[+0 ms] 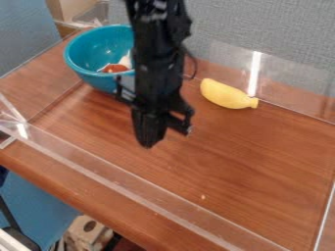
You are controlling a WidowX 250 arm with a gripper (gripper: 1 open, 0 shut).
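Note:
My gripper (pixel 149 125) is a dark shape low over the middle of the wooden table, shut, with nothing visible between its fingers. Behind it at the back left sits a blue bowl (pixel 86 52), partly covered by the arm, with a reddish and pale item (pixel 114 68) inside. A yellow banana-shaped object (pixel 228 94) lies on the table to the right of the gripper, toward the back wall, apart from it.
The table (pixel 222 176) is bare at the front and right. Clear panels edge it at the back, front and right. A grey wall stands behind.

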